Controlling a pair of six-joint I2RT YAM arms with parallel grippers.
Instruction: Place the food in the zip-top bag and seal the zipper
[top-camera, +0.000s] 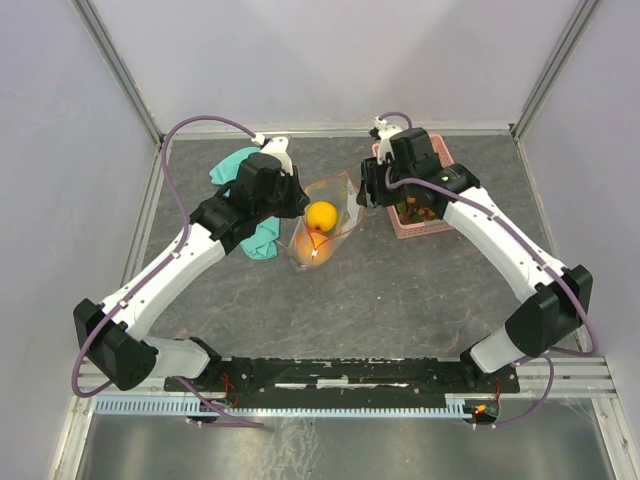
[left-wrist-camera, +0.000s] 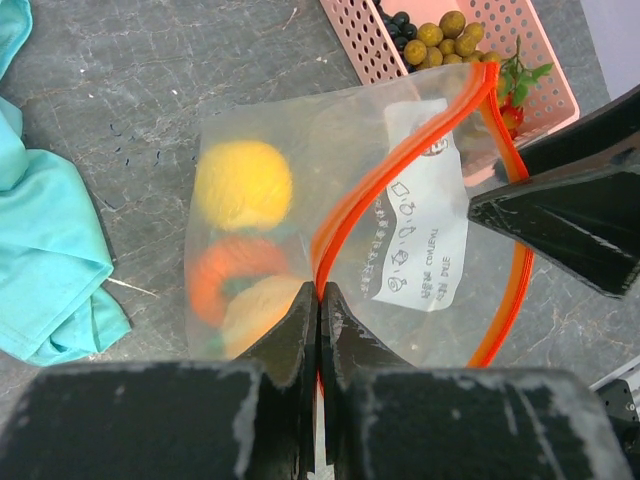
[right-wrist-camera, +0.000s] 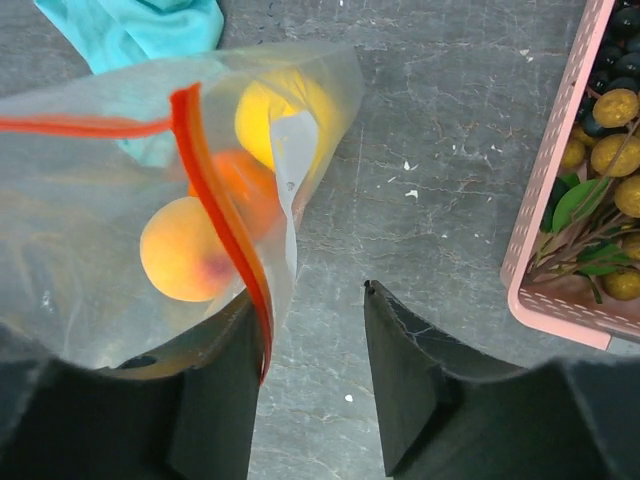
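Observation:
The clear zip bag (top-camera: 338, 195) with an orange zipper lies between the grippers, holding a yellow fruit (top-camera: 321, 215) and orange-peach fruits (top-camera: 312, 248); the right wrist view shows the peach one (right-wrist-camera: 180, 250) low in the bag. My left gripper is shut on the bag's zipper edge at its mouth. My right gripper is part open at the bag's other edge, the orange zipper beside its left finger and bare table showing between the fingertips.
A pink basket (top-camera: 425, 225) with olives, dark fruit and greens sits at the back right. A teal cloth (top-camera: 262, 240) lies left of the bag. The table in front is clear.

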